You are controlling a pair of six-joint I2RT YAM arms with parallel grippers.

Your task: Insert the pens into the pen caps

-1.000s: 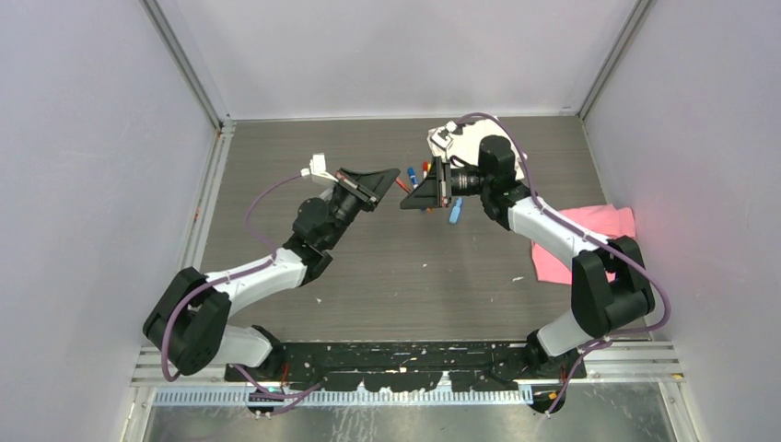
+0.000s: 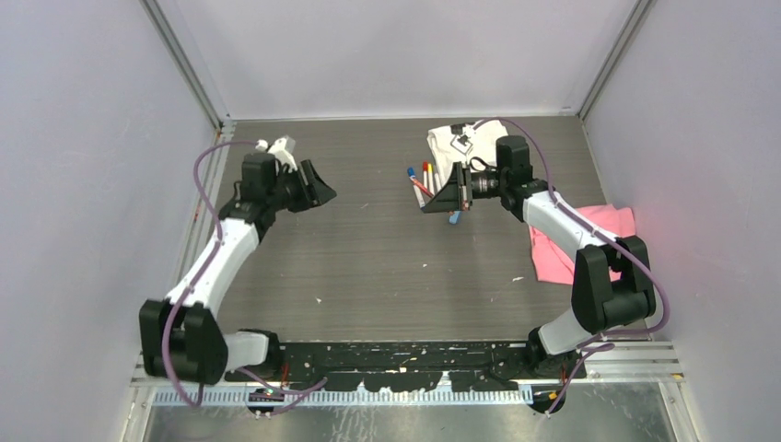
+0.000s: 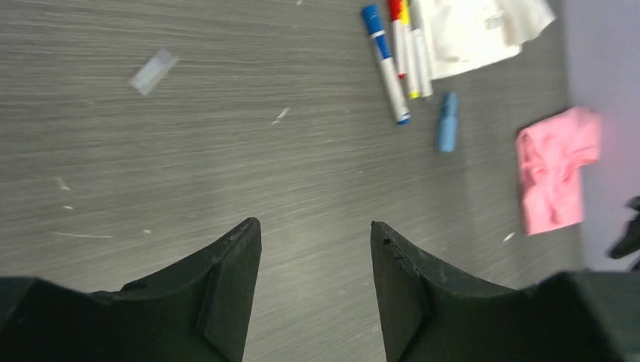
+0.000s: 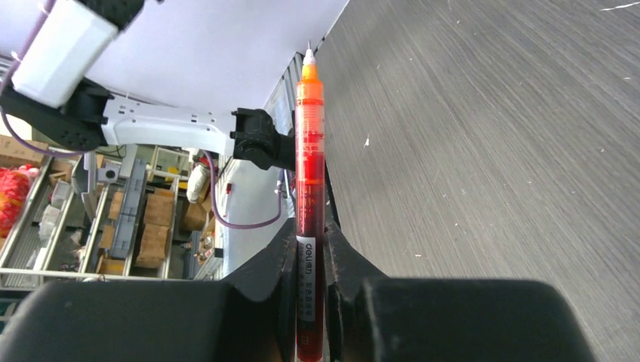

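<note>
A red pen (image 4: 309,188), with orange near its tip, is held by my right gripper (image 2: 440,195), which is shut on it above the group of pens. My left gripper (image 2: 318,190) stands open and empty at the upper left of the table, apart from the right one. On the table lie a blue pen (image 3: 387,68), red and yellow pens (image 3: 398,38) beside it, and a separate blue piece (image 3: 447,122).
A white cloth (image 2: 479,138) lies behind the pens, a pink cloth (image 2: 553,258) at the right. The middle and left of the wooden table (image 2: 368,267) are clear. Walls border the sides and back.
My left gripper has pulled back to the left, away from the right gripper. My right gripper has shifted slightly right, still shut on the pen.
</note>
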